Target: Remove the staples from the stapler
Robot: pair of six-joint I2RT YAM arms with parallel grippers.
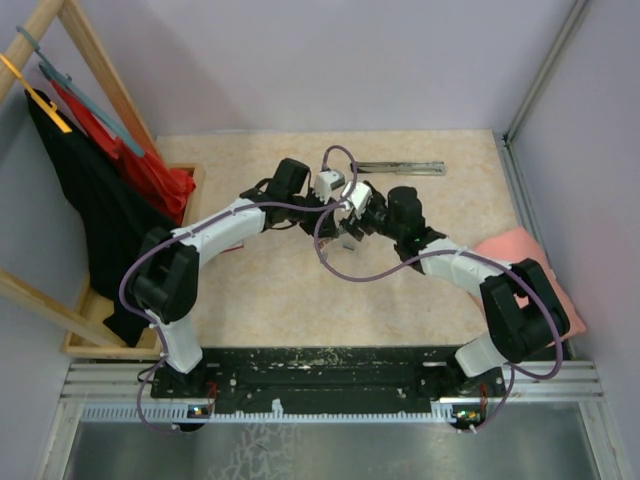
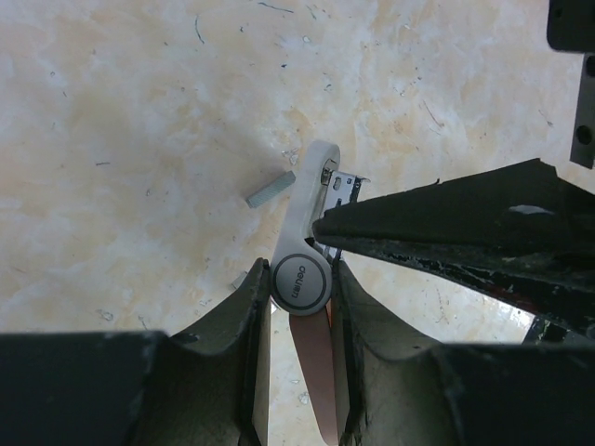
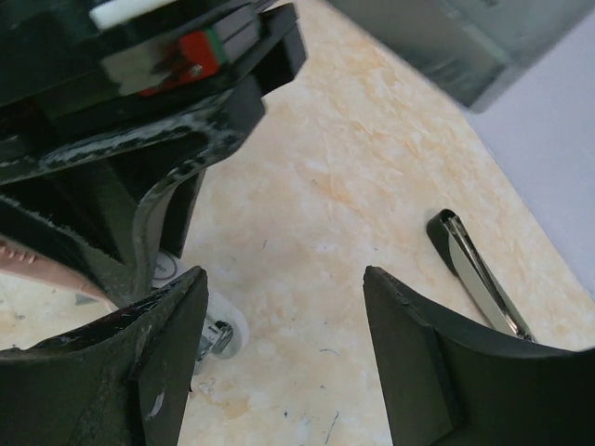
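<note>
A white-and-pink stapler stands between the fingers of my left gripper, which is shut on it. Its round end bears lettering, and a metal part shows at its far side. From the right, a dark finger of my right gripper reaches across the stapler in the left wrist view. In its own view my right gripper is open, its gap empty, with the stapler partly hidden by the left finger. A grey staple strip lies on the table beside the stapler; a second grey piece is partly covered.
A long metal-and-black bar lies at the back of the table. A pink cushion rests at the right edge, and a wooden clothes rack stands at the left. The table's front middle is clear.
</note>
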